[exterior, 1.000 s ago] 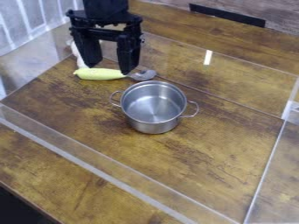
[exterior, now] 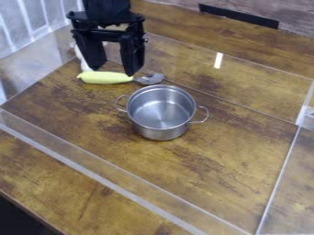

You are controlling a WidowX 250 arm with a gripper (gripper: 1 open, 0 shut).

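Note:
My black gripper (exterior: 108, 53) hangs over the back left of the wooden surface, its fingers pointing down, above and just behind a pale yellow-green elongated object (exterior: 106, 78). I see nothing held in it. A steel pot (exterior: 161, 127) with two side handles stands empty near the middle, to the right of and in front of the gripper. A grey utensil-like item (exterior: 151, 79) lies behind the pot, beside the yellow-green object. Something white behind the gripper is partly hidden.
Clear low panels (exterior: 287, 174) border the work surface. The wood (exterior: 147, 184) is bare at the front and to the right of the pot.
My gripper has shifted slightly left and upward in the view over the last second. The pot and the yellow-green object have not moved.

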